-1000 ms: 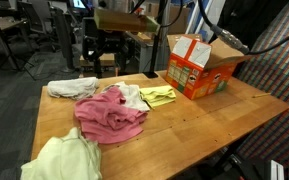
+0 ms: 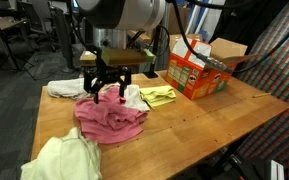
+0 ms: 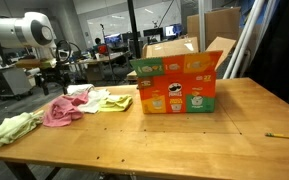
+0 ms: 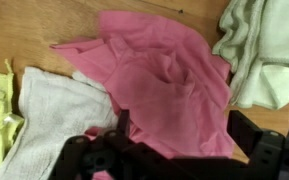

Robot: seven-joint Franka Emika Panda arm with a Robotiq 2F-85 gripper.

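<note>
A crumpled pink cloth (image 2: 109,122) lies on the wooden table, and in the wrist view the same pink cloth (image 4: 169,85) fills the middle. Above it hangs my gripper (image 2: 108,95), open, its fingers pointing down and spread wide with nothing held. In the wrist view, dark fingers (image 4: 246,130) show at the lower edge on both sides of the cloth. Whether the fingertips touch the cloth cannot be told. A pale green cloth (image 2: 64,158) lies at the near left. White cloths (image 4: 59,118) and a yellow cloth (image 2: 158,96) lie behind the pink one.
A red and green cardboard box (image 3: 177,90) with open flaps stands at the back of the table. A pencil-like stick (image 3: 286,136) lies far off to the right. Much of the table's front and right (image 2: 209,128) is bare.
My gripper has come down from higher up and now hangs close over the pink cloth. The cloths lie as before.
</note>
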